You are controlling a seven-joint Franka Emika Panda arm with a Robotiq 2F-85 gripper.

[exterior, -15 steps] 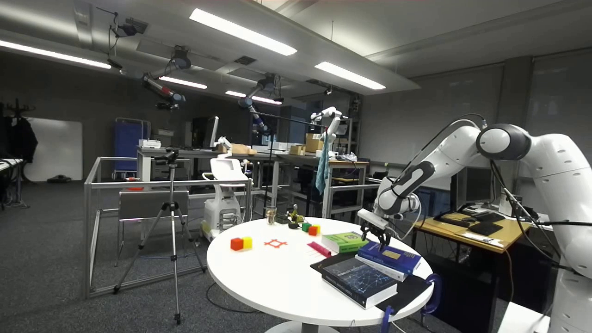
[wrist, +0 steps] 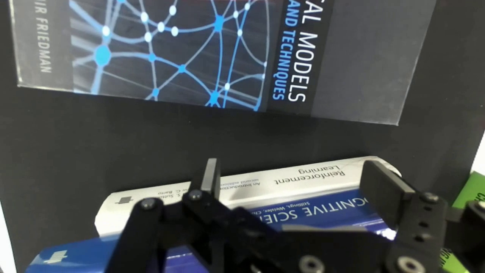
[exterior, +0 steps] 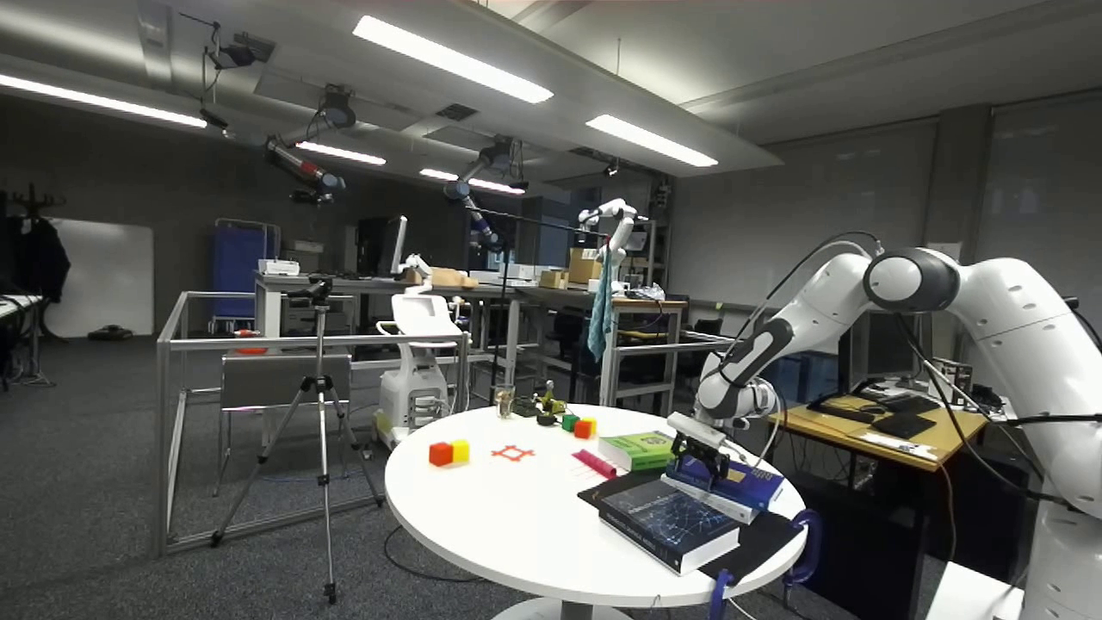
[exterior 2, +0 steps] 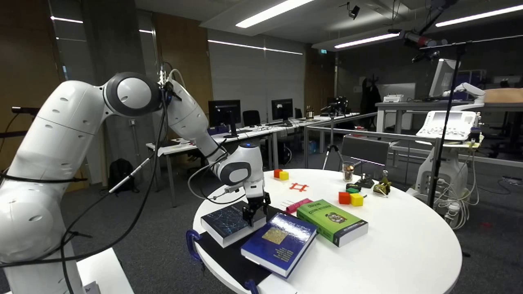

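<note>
My gripper is open, its two fingers [wrist: 210,175] wide apart with no object visibly held. In the wrist view they reach over a stack: a white book, Reinforcement Learning [wrist: 295,178], showing its spine beneath a blue Cognitive Science book [wrist: 313,205]. Exterior view 1 has the gripper [exterior: 704,467] low at the near side of that blue book [exterior: 749,481]. Whether the fingers touch either book, I cannot tell. A thick dark book with a network pattern [exterior 2: 230,220] lies beside the stack, across a strip of black mat [wrist: 182,136].
A green book [exterior 2: 331,220] and a pink roll [exterior 2: 297,205] lie near the stack. Colored cubes [exterior: 449,453], an orange frame [exterior: 513,453] and a glass [exterior: 504,403] stand farther off. Blue clamps [exterior: 811,546] grip the table edge. The table's left part is mostly clear.
My gripper has moved down and toward the exterior view 1 camera, to the spine side of the blue book. The arm shifted with it; the books look unmoved.
</note>
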